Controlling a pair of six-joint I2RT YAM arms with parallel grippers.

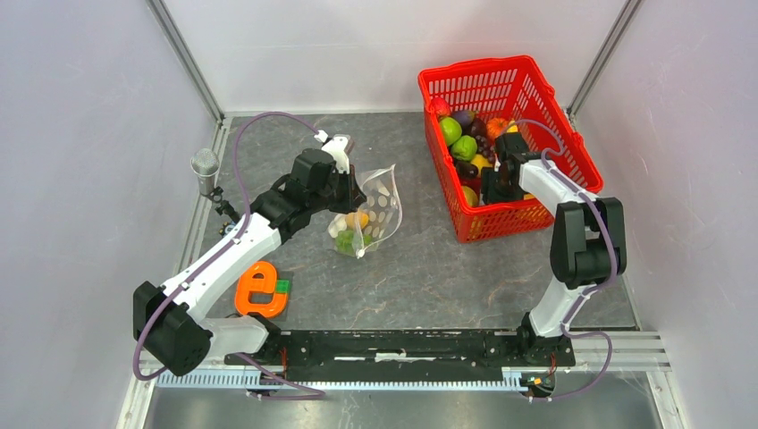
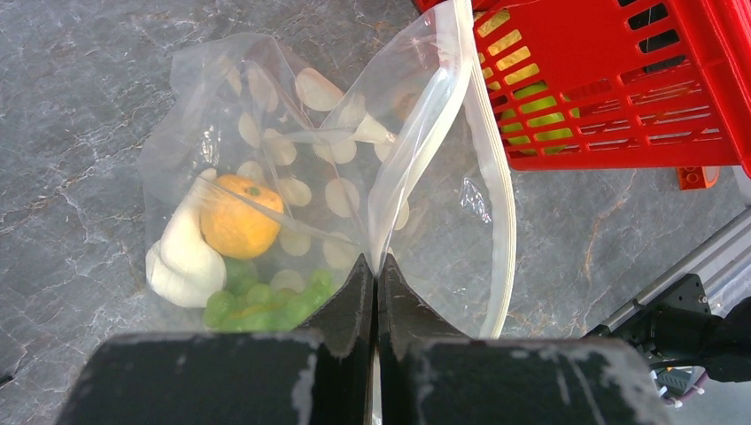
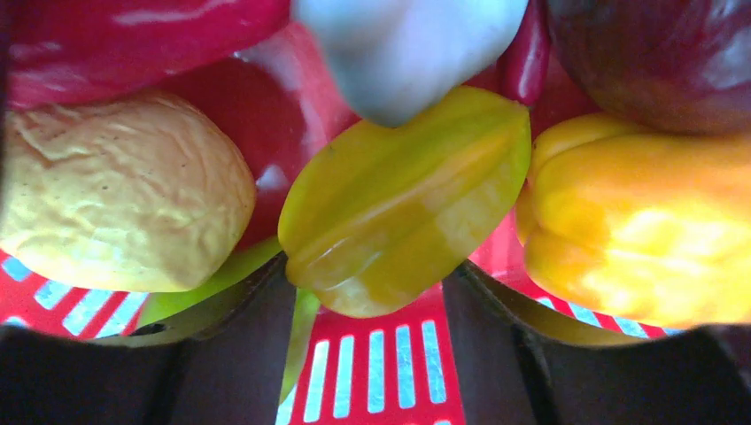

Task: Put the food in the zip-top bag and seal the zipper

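My left gripper is shut on the edge of the clear zip-top bag [image 2: 469, 221], whose mouth gapes. Inside lie an orange fruit [image 2: 241, 212], a pale white item [image 2: 181, 266] and green grapes [image 2: 257, 305]. My right gripper is down inside the red basket [image 1: 478, 223], its fingers apart at the near end of a yellow-green starfruit [image 3: 403, 195]; whether they touch it I cannot tell.
The basket holds many other foods, including a yellow pepper [image 3: 638, 221] and a potato-like item [image 3: 124, 195]. An orange tool [image 1: 259, 286] lies front left. Bare grey table lies between bag and basket.
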